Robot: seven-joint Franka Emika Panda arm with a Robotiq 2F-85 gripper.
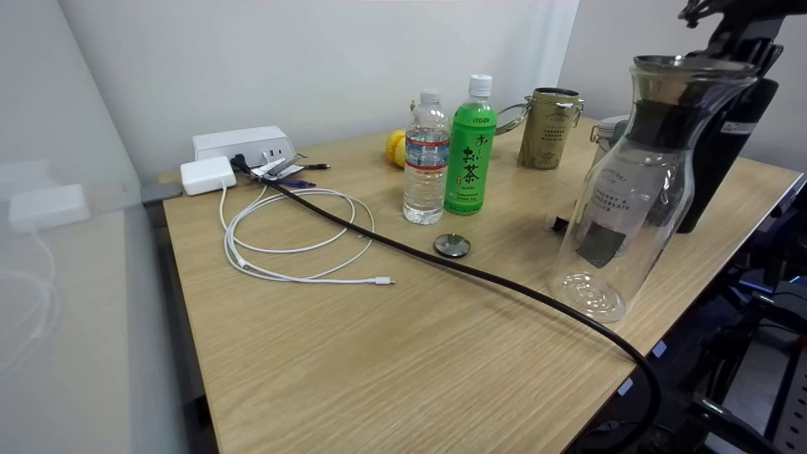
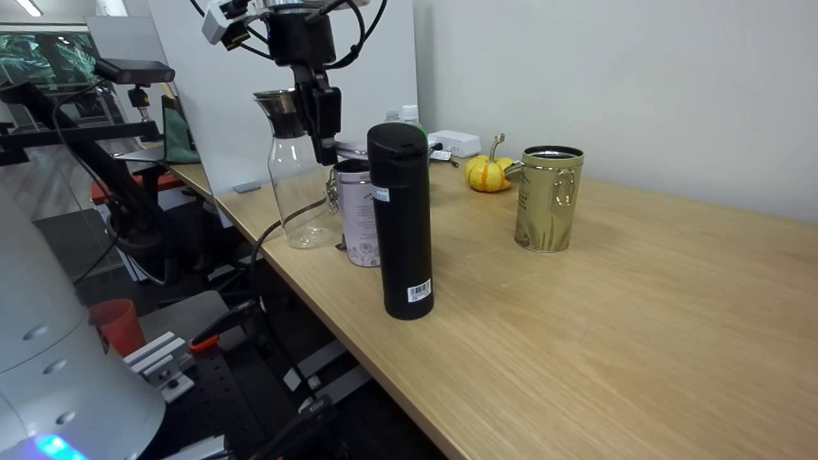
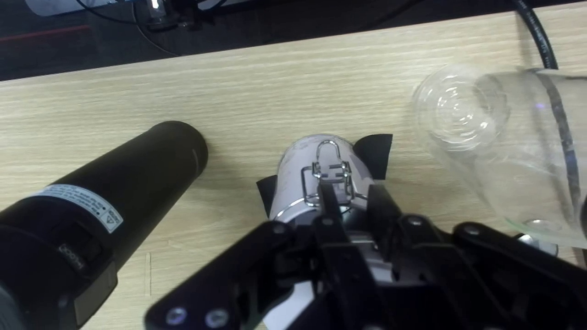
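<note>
In the wrist view, a pale pink tin (image 3: 324, 156) with a wire clasp stands on the table, black paper-like pieces showing on either side of its base. My gripper hangs over its clasp side, its two dark fingers apart, and the tin's rim is partly hidden behind them. From the second exterior view, the gripper (image 2: 328, 153) is beside the top of the tin (image 2: 358, 218), whose lid appears raised behind it. Whether a finger touches the tin cannot be told. A clear glass carafe (image 2: 295, 191) stands to the left.
A tall black bottle (image 2: 406, 237) stands close beside the tin. Farther off are a gold tin (image 2: 548, 203), a small pumpkin (image 2: 487, 175), a water bottle (image 1: 425, 166) and a green tea bottle (image 1: 467, 159). A black cable (image 1: 454, 265) crosses the table. The table's right part in the second exterior view is free.
</note>
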